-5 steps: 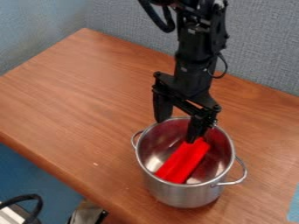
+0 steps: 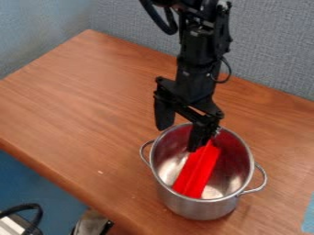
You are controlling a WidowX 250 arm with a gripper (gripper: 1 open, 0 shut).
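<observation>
A steel pot [image 2: 215,206] with two side handles stands near the front right of the wooden table. Inside it a long red object [image 2: 196,171] lies at a slant, its upper end under the black gripper [image 2: 201,139]. The gripper reaches down into the back of the pot at that end. Its fingertips are dark and small in view, so whether they are closed on the red object cannot be told.
The wooden table [image 2: 86,101] is clear on the left and behind the pot. A grey padded wall [image 2: 276,46] runs along the back. Some dark and metal items sit low beyond the table's front-left edge.
The gripper has shifted slightly left and down. The red object inside has shifted slightly, and the pot sits a little to the right and lower in view.
</observation>
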